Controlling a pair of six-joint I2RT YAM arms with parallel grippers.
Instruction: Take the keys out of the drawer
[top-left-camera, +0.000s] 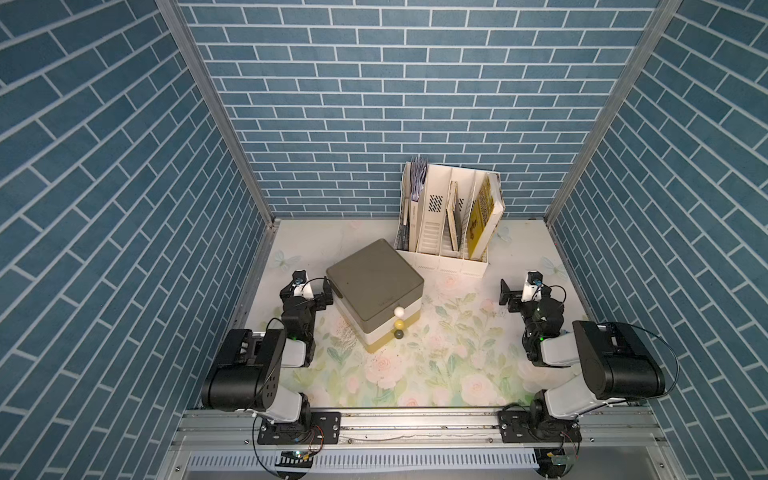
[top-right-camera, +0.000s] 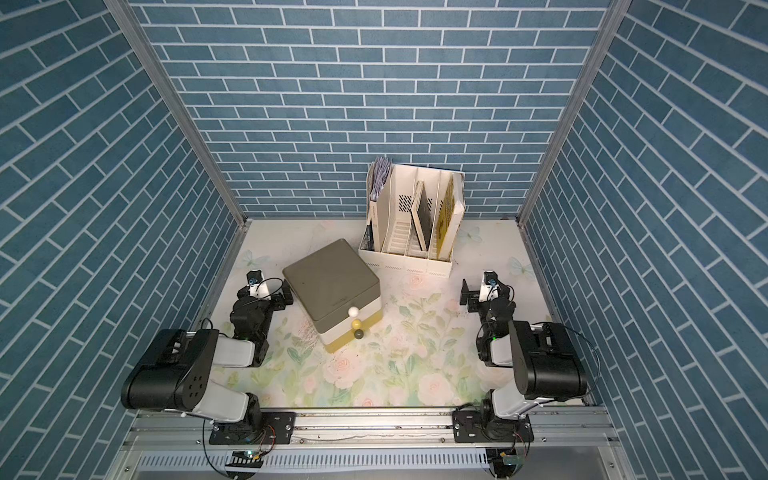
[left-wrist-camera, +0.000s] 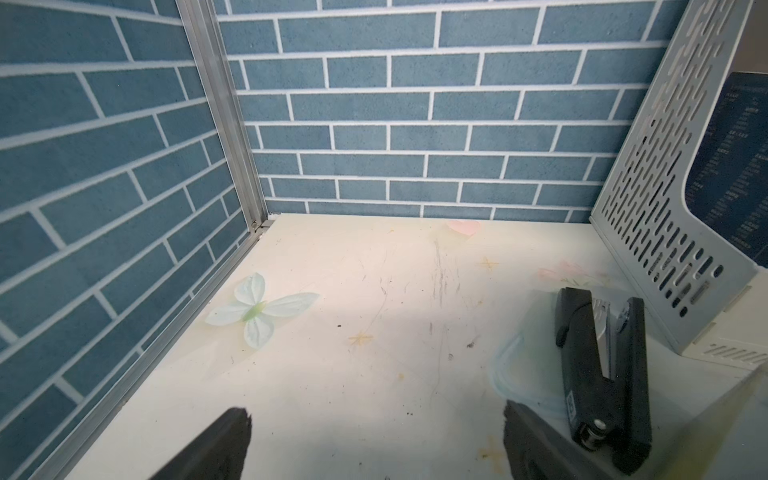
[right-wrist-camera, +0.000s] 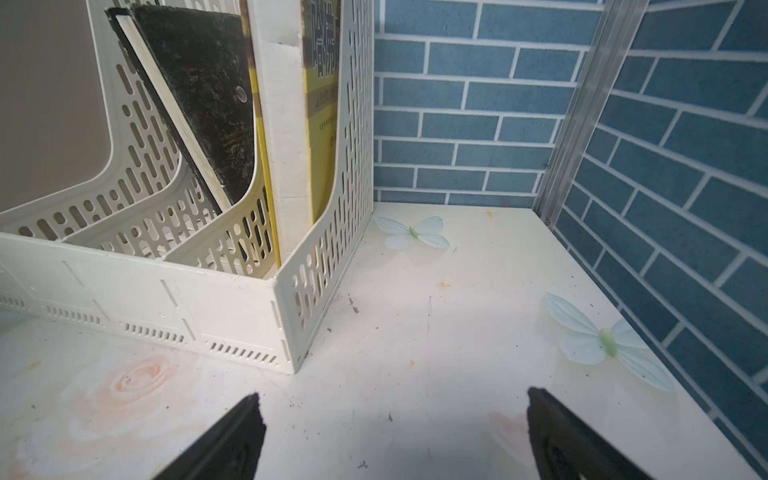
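Observation:
A small drawer box stands left of the table's middle, turned at an angle, with a grey-brown top (top-left-camera: 374, 280) and white and yellow layers below. White (top-left-camera: 399, 312), yellow (top-left-camera: 399, 324) and dark (top-left-camera: 399, 334) ball knobs stick out from its front right side. Its drawers look closed, and no keys show in any view. My left gripper is open and empty, just left of the box and close to its left corner. Well to the right of the box, my right gripper also stands open, with bare table between its fingers.
A cream file rack (top-left-camera: 440, 262) with books and folders stands at the back, right behind the box. In the left wrist view a black stapler (left-wrist-camera: 600, 376) lies beside the rack. The flowered table (top-left-camera: 456, 352) is clear between the box and my right arm.

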